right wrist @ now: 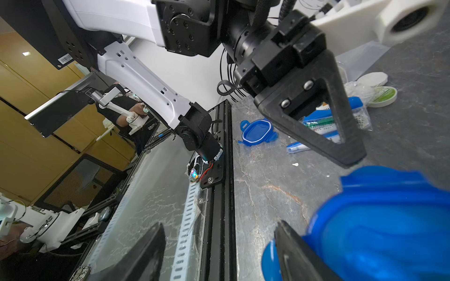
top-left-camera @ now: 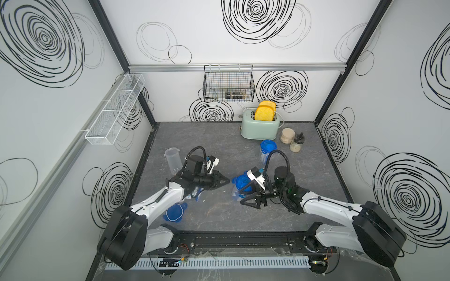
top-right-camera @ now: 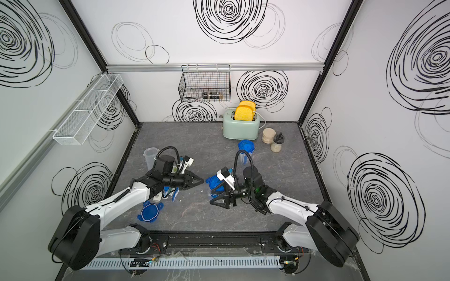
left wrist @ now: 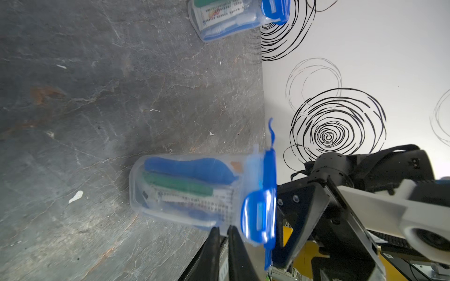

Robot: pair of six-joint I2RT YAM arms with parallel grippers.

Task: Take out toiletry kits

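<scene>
A toiletry kit box with blue lid (left wrist: 187, 187) lies on the counter between the grippers. My left gripper (top-left-camera: 224, 180) is shut, pointing toward that box from the left; whether anything is between its fingers is unclear. My right gripper stands part open beside the box's blue lid (right wrist: 389, 234). A second kit (left wrist: 234, 16) stands farther back. Toothbrush packets (right wrist: 318, 124), small round tins (right wrist: 380, 97) and a detached blue lid (right wrist: 256, 133) lie on the left, near an empty clear container (top-left-camera: 172, 159).
A green toaster (top-left-camera: 253, 131) with yellow slices stands at the back, beside two jars (top-left-camera: 287, 135). A black wire basket (top-left-camera: 228, 84) and white rack (top-left-camera: 114, 107) hang on the walls. The counter (top-left-camera: 182, 135) is clear at the back left.
</scene>
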